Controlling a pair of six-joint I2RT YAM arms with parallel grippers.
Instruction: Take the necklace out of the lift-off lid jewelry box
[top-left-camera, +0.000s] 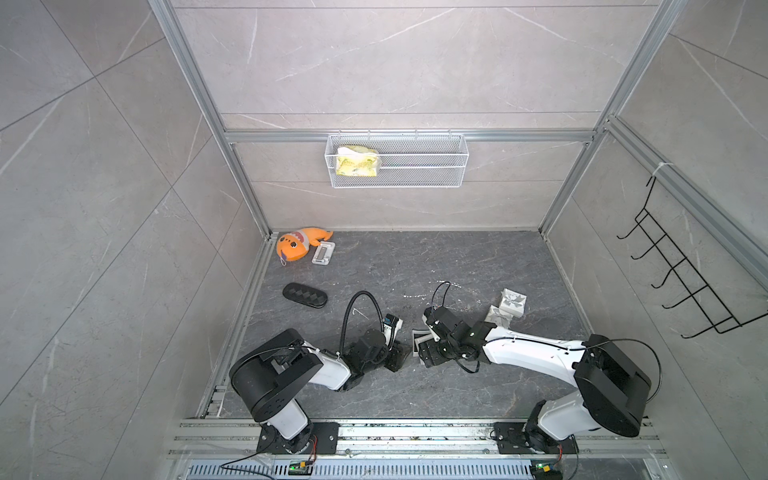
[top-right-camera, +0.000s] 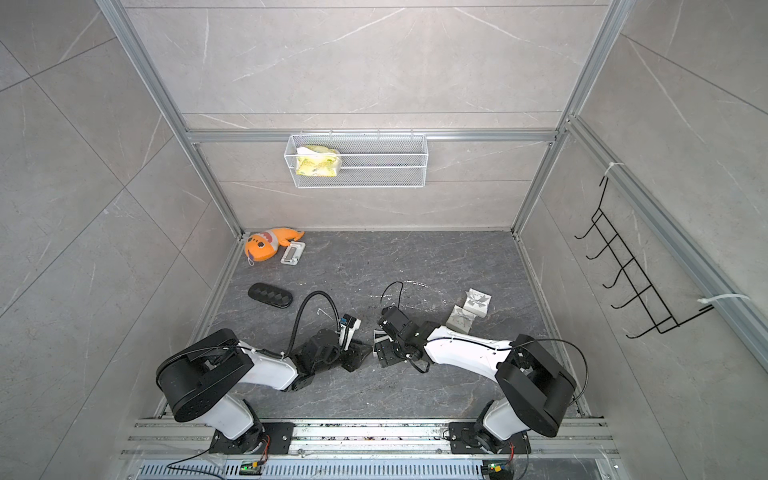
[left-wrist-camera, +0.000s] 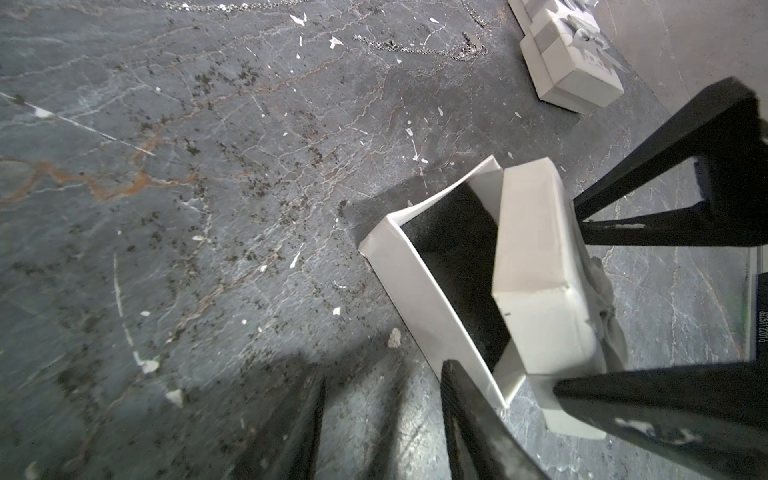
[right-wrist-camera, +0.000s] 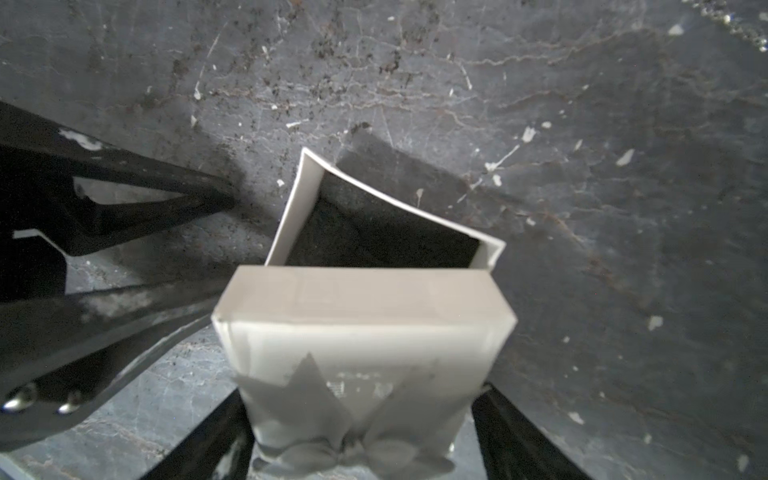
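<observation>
The white jewelry box (left-wrist-camera: 428, 312) stands on the table, its dark lining showing through the uncovered part of its top. Its bow-topped lid (right-wrist-camera: 360, 352) is tilted across one side of the box. My right gripper is open wide around the lid, a finger at each side; whether they press on it is unclear. In the left wrist view, my left gripper is part open beside the box with nothing between its fingers. No necklace shows in the dark interior, which is partly hidden by the lid (left-wrist-camera: 532, 248).
Silver chains (left-wrist-camera: 424, 49) lie on the table behind the box. More white bow-topped boxes (top-left-camera: 512, 302) stand at the right. A black oblong object (top-left-camera: 305, 294) and an orange toy (top-left-camera: 296, 245) are at the left. The back middle of the table is clear.
</observation>
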